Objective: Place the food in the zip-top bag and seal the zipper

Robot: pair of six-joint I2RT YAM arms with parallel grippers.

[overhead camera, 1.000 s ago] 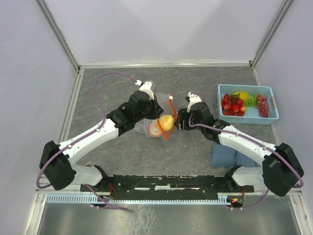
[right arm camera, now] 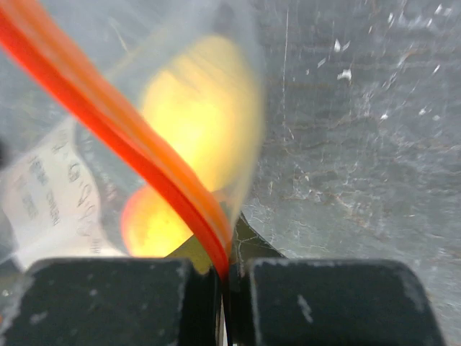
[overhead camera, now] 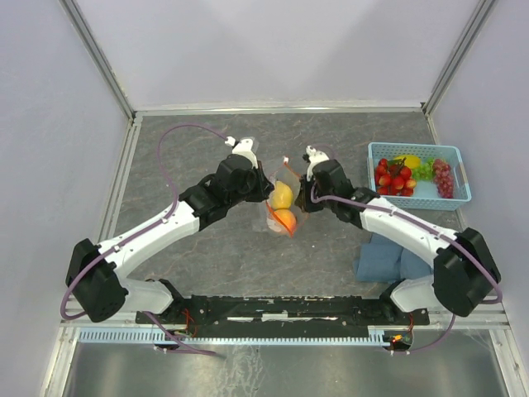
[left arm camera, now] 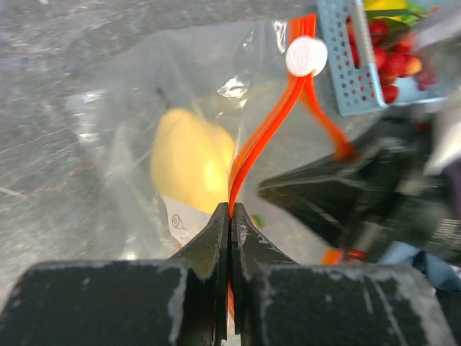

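Observation:
The clear zip top bag (left arm camera: 119, 151) has an orange zipper edge (left arm camera: 265, 137) with a white slider (left arm camera: 306, 56) at its far end. My left gripper is shut on one side of that orange edge. On the opposite side, my right gripper is shut, and the orange strip runs in between its fingertips. The mouth is spread between the two grippers. Inside the bag sit a yellow food item (overhead camera: 281, 195) and, nearer the front, an orange round fruit (overhead camera: 284, 219). A white printed label (right arm camera: 54, 194) shows on the bag.
A light blue basket (overhead camera: 426, 203) with strawberries (overhead camera: 395, 179), a yellow fruit and grapes stands at the right. Folded blue cloth (overhead camera: 380, 263) lies by the right arm's base. Bare grey table surrounds the bag on the left and front.
The right gripper has shifted slightly and the bag's orange edge now spreads across to it. The yellow item appears farther back, and the orange fruit shows more plainly. The left arm has barely moved.

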